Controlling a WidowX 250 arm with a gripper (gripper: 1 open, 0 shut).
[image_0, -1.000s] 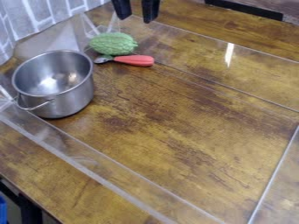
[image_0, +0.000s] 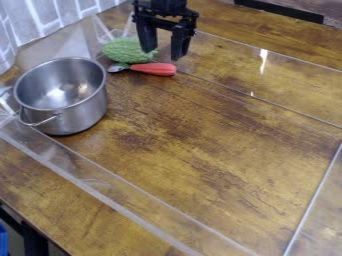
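The black gripper (image_0: 166, 45) hangs at the top centre of the camera view, its fingers pointing down over the green bitter melon (image_0: 127, 50). It holds nothing. Just below lies a red-handled utensil (image_0: 152, 69) with a small metal end. At the left sits a steel pot (image_0: 62, 95) with a wire handle, empty as far as shows.
Clear plastic panels border the wooden table (image_0: 201, 150) on the left, back and right. The middle and right of the table are free. A whitish curtain is at the upper left.
The gripper has come down from the top edge to just over the bitter melon and red-handled utensil. The objects on the table look unmoved.
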